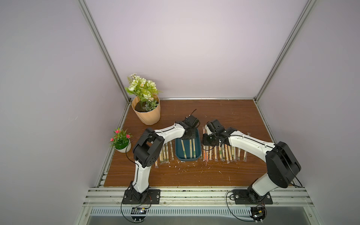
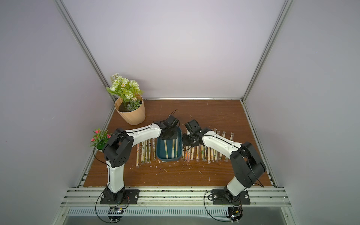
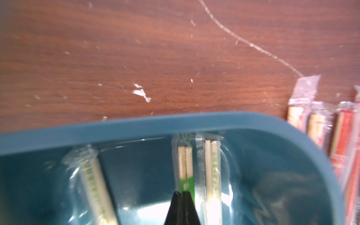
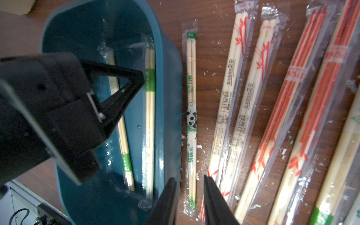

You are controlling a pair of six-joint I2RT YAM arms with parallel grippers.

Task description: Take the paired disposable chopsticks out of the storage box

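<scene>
The blue storage box (image 1: 187,161) holds three wrapped chopstick pairs. In the left wrist view, one slanted pair (image 3: 96,191) lies at left; a green-banded pair (image 3: 185,165) and another pair (image 3: 212,168) lie close together at right. My left gripper is shut over the green-banded pair, its fingertips together with nothing between them. The right wrist view shows my left gripper inside the box, beside a pair (image 4: 150,112) along the right wall. Outside that wall, my right gripper is open over the table and empty.
Several wrapped chopsticks (image 4: 243,101) lie on the table right of the box, with more (image 2: 146,150) to its left. A large potted plant (image 1: 148,114) and a small one (image 1: 121,142) stand at left. The table's front strip (image 1: 187,178) is mostly clear.
</scene>
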